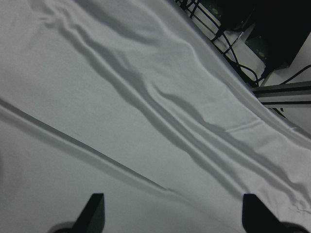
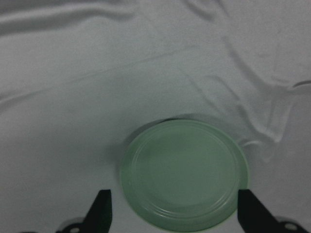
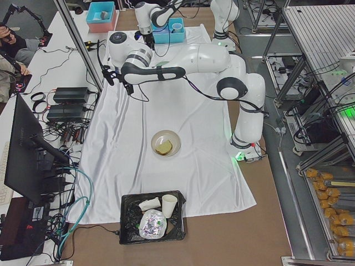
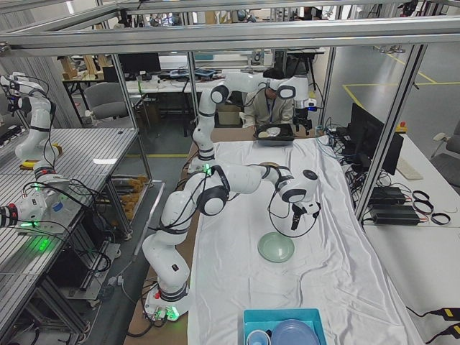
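Observation:
My left gripper (image 3: 116, 77) is raised over the cloth's edge beside the cables; its wrist view shows open fingers with only cloth below. My right gripper (image 4: 306, 215) stands open above the cloth near a green plate (image 2: 183, 172), which lies empty in the right wrist view. A beige plate (image 3: 165, 136) with a yellowish piece (image 3: 163, 148) on it sits midway on the cloth in the camera left view.
A black tray (image 3: 133, 227) with a cup, a white item and a foil-covered thing is at one end. A blue bin (image 4: 251, 316) with dishes stands at the other. Monitor (image 3: 22, 149) and cables line one side; the cloth is mostly clear.

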